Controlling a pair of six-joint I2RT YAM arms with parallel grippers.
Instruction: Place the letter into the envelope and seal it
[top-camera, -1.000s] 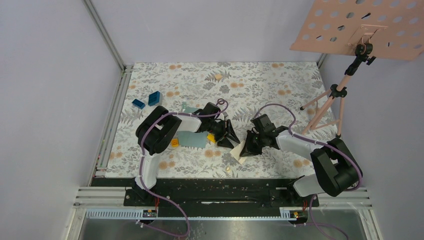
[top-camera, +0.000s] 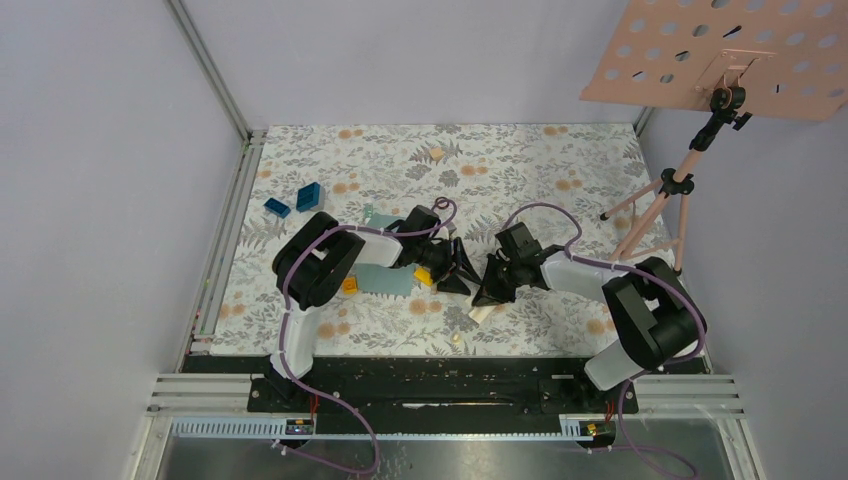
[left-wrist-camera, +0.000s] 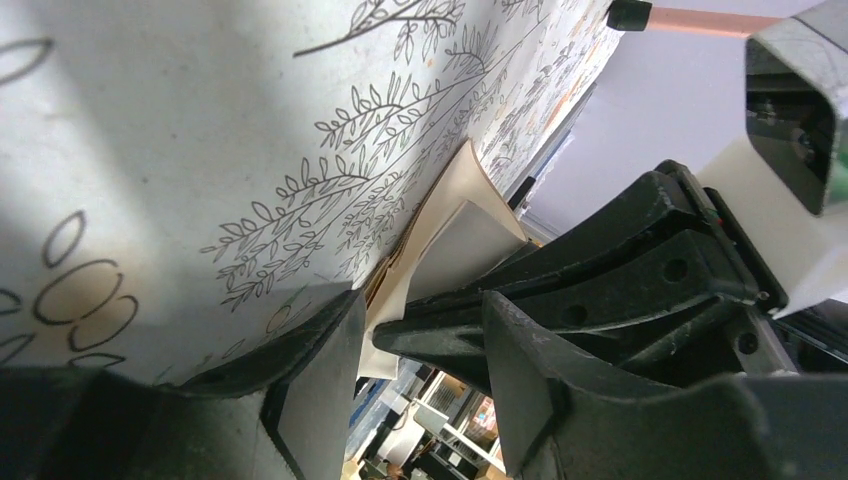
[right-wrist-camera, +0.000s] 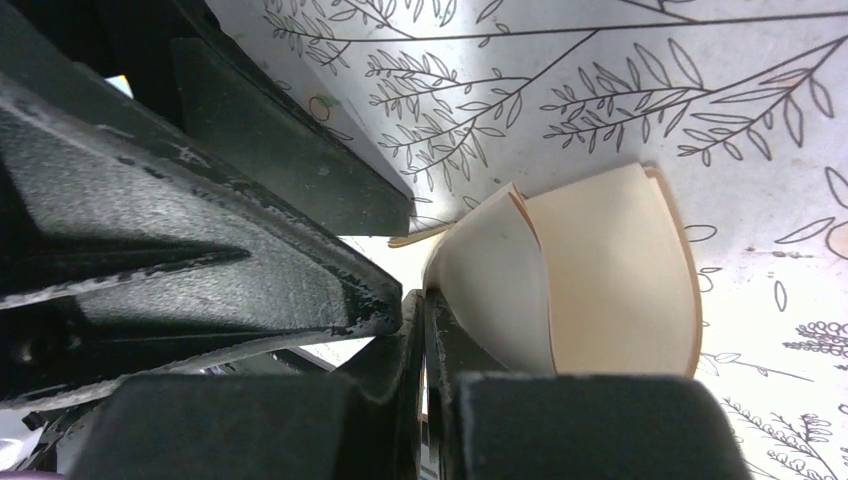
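A cream envelope (top-camera: 481, 313) stands between both grippers near the front middle of the table. In the right wrist view a bent whitish flap (right-wrist-camera: 497, 285) curls in front of the flatter cream paper (right-wrist-camera: 620, 270); which part is letter and which is envelope I cannot tell. My right gripper is shut on the edge of that curled paper. At the paper's other side is my left gripper, partly open; in its wrist view the paper (left-wrist-camera: 466, 190) rises beyond the fingertips, beside the right arm's dark fingers (left-wrist-camera: 440, 335).
A grey-green mat (top-camera: 385, 279) lies under the left arm, with a yellow block (top-camera: 423, 275) near its right edge. A small pale piece lies behind. Blue boxes (top-camera: 310, 196) sit far left. A tripod (top-camera: 650, 215) stands at the right. The table's back is largely clear.
My right gripper has moved slightly left, closer to the left one, and covers more of the paper. The left arm has hardly moved.
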